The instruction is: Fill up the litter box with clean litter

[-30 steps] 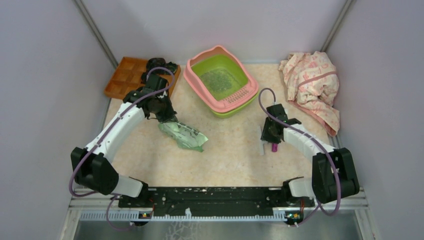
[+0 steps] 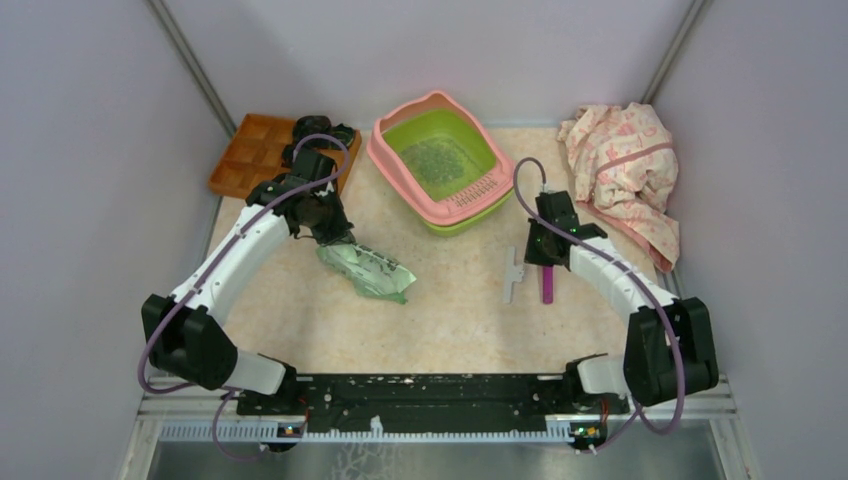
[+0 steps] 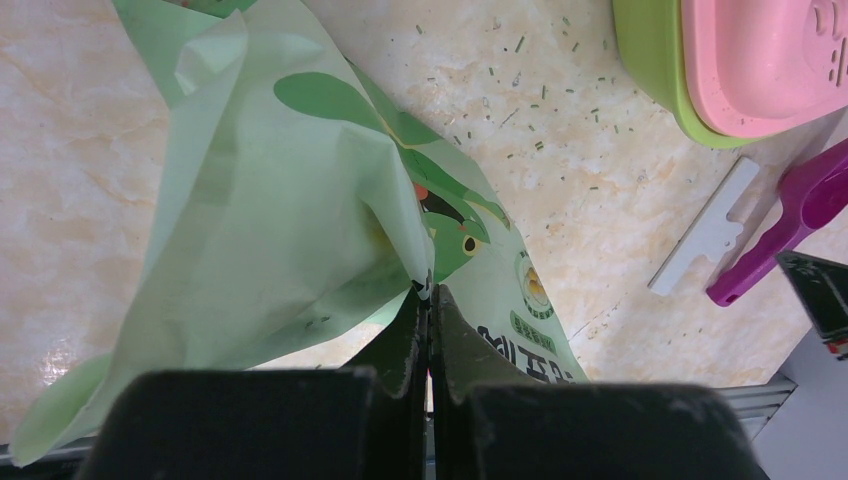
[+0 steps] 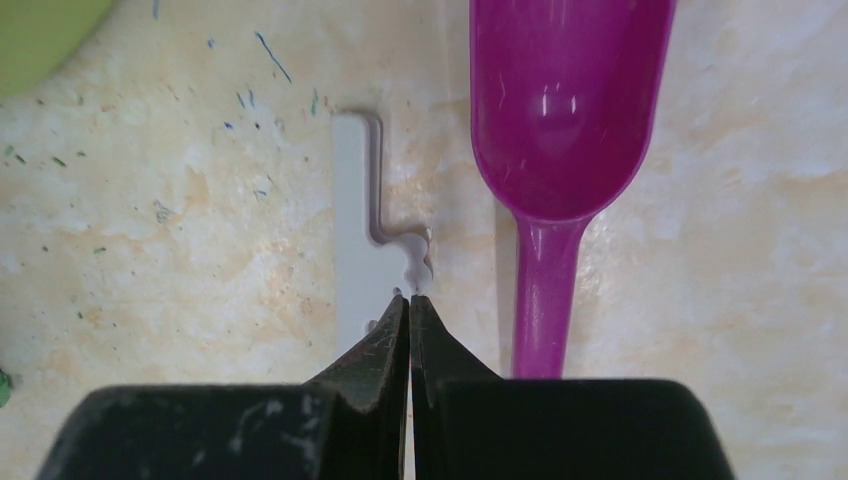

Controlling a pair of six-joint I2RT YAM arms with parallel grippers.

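The pink-rimmed green litter box (image 2: 376, 150) stands at the back centre, with a thin patch of litter on its floor. Left of centre lies the pale green litter bag (image 2: 372, 272); my left gripper is shut on its gathered film. The white bag sealing clip (image 4: 352, 210) lies flat on the table beside the purple scoop (image 4: 545, 290). Above the clip and scoop, my right gripper has its fingers together with nothing between them; the clip is outside them.
An orange divided tray (image 2: 240, 160) holding dark items is at the back left. Crumpled patterned cloth (image 2: 625, 160) fills the back right. Green litter bits are scattered near the box. The front centre of the table is bare.
The fingers of my right gripper closed at the white bag sealing clip but did not catch it. My right gripper has risen and drawn back toward the litter box, away from the clip. The clip has gone from tilted or on edge to flat, slightly further left. The left arm is still.
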